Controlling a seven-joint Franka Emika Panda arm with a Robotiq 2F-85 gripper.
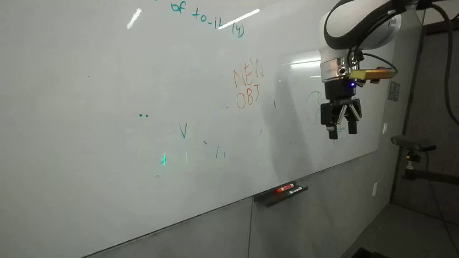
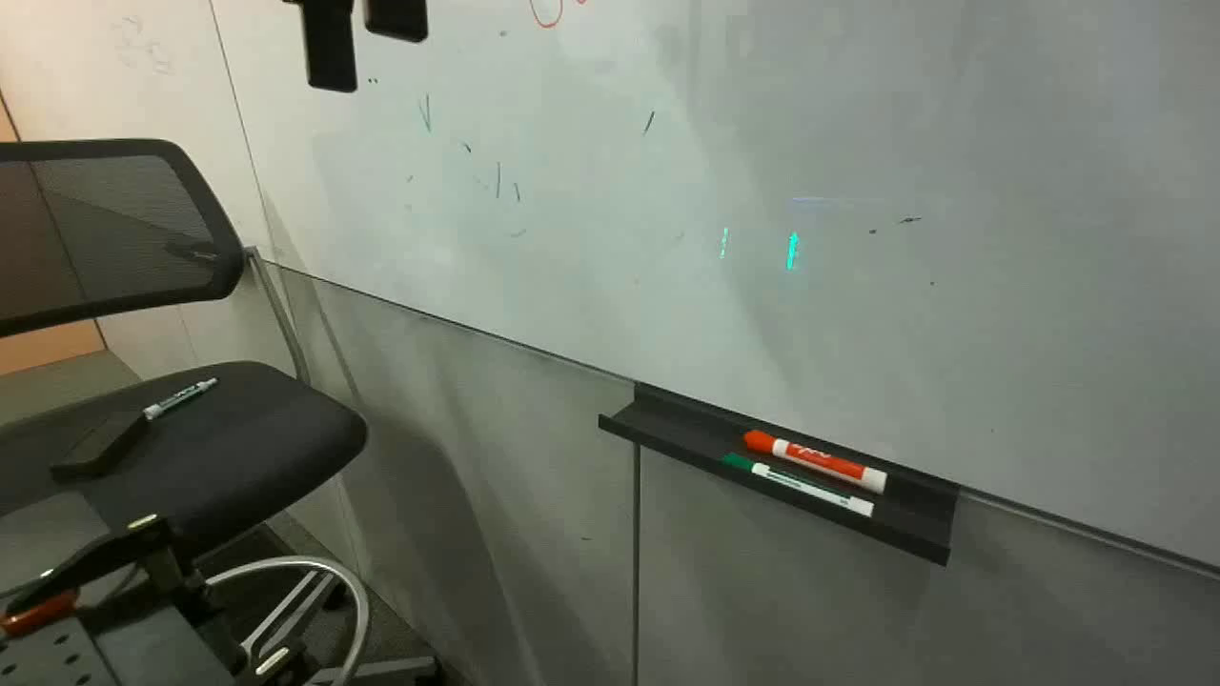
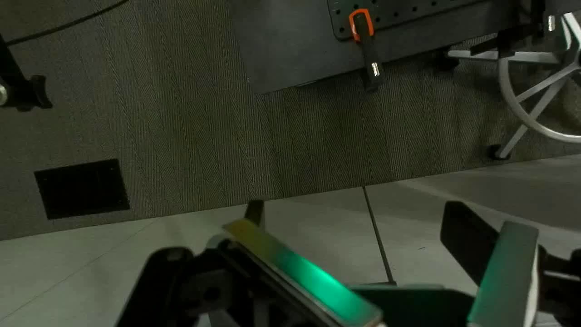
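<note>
My gripper hangs open in front of the right part of the whiteboard, fingers downward, with nothing between them. Only its dark fingertips reach into exterior view 2, at the top left. Large in the wrist view, the two fingers stand wide apart. On the black tray at the board's lower edge lie an orange-red marker and a white marker with a green cap, side by side. Small marks and the red writing "NEW OBJ" are on the board.
A black mesh chair stands left of the tray, with an eraser and a green-white marker on its seat. A camera on a stand is at the right. Carpet lies below the gripper.
</note>
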